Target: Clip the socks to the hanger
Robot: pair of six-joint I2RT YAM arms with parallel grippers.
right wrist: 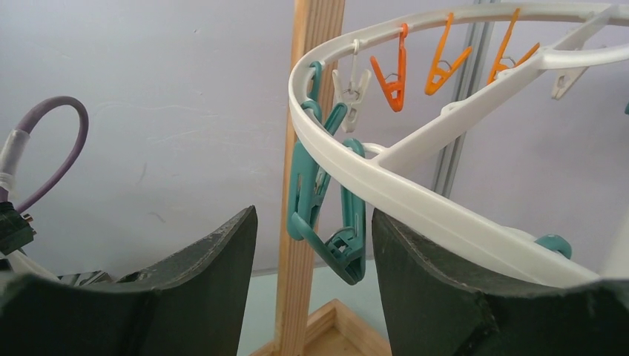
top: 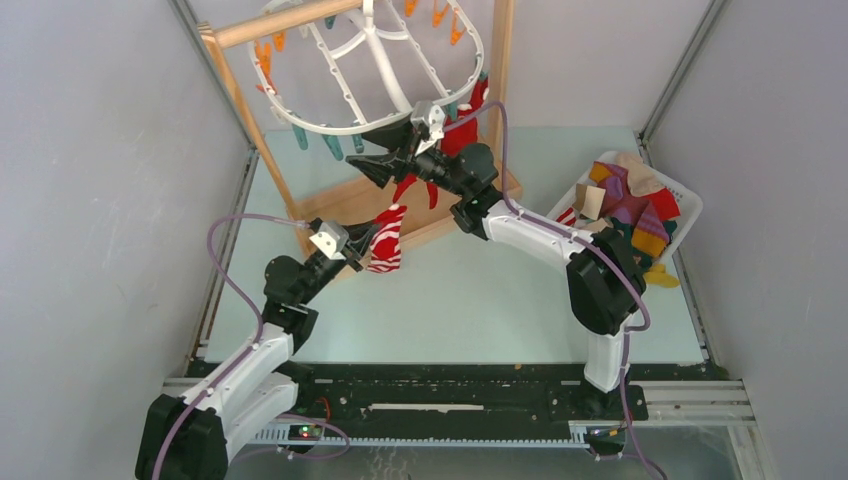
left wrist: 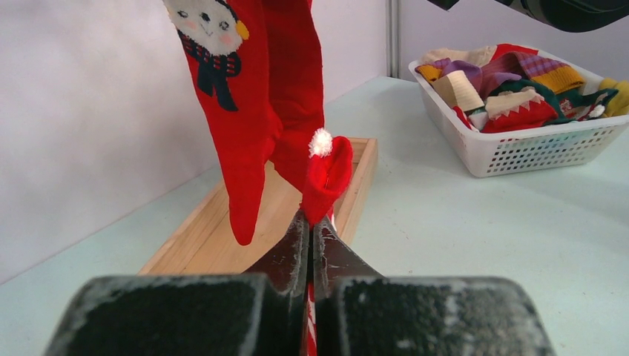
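Note:
A red-and-white striped sock hangs from my left gripper, which is shut on its upper part. Its red top with a white pompom sticks up past the fingertips. My right gripper stands part open at the hanger's rim, its fingers on either side of a teal clip and apart from it. The white round hanger carries orange, white and teal clips. Red socks, one with a snowman face, hang under the hanger's right side, partly behind the right arm.
A white basket of mixed socks stands at the right of the table. The wooden stand holds the hanger over a wooden base. The table's front middle is bare.

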